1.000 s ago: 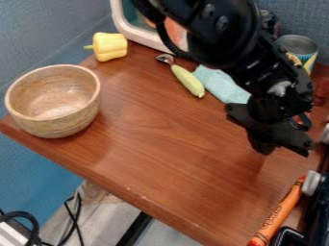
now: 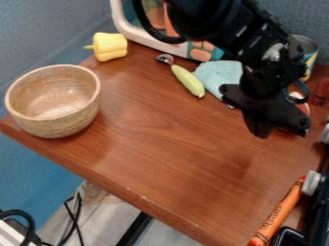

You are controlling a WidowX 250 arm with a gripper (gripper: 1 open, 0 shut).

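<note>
My black gripper (image 2: pixel 264 116) hangs over the right part of the wooden table, above a light blue cloth's right side; whether its fingers are open or shut is unclear. The light blue cloth (image 2: pixel 216 73) lies partly behind it. A wooden bowl (image 2: pixel 52 101) sits at the table's left edge. A yellow-green corn or banana-like toy (image 2: pixel 189 81) and a yellow pepper-like toy (image 2: pixel 111 47) lie toward the back. Something orange-red shows just right of the gripper, partly hidden.
A white and teal toy microwave (image 2: pixel 129 19) stands at the back, a can (image 2: pixel 309 53) at back right. An orange crayon-like object (image 2: pixel 276 216) and black items line the right edge. The middle and front of the table are clear.
My gripper has moved up and slightly left, toward the back, uncovering something orange-red at its right.
</note>
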